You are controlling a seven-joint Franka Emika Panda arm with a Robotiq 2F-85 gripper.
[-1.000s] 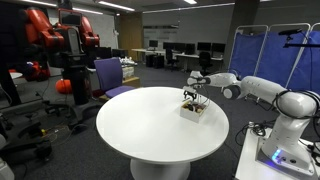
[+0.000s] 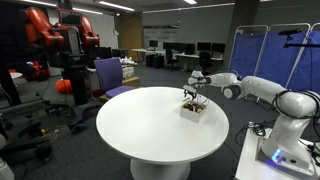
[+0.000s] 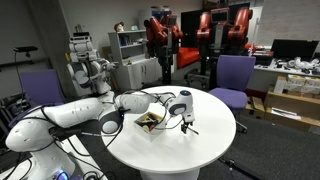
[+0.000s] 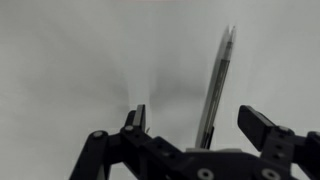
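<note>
A slim pen (image 4: 217, 85) with a clear tip section and a dark barrel lies on the white table. In the wrist view it runs at a slant between the fingers of my gripper, nearer the right finger. The fingers stand open, apart from the pen on both sides. Its lower end is hidden behind the gripper body. From the second exterior view, my gripper (image 3: 187, 123) points down close to the tabletop, beside an open box (image 3: 152, 121).
The box (image 2: 192, 112) holds several small items, too small to name. My arm reaches over the table from its base at the edge. Much of the round white table (image 2: 140, 118) is bare. A purple chair (image 2: 112, 75) stands beyond it.
In the first exterior view, the arm's end has come slightly lower behind the box. The box and table look unmoved.
</note>
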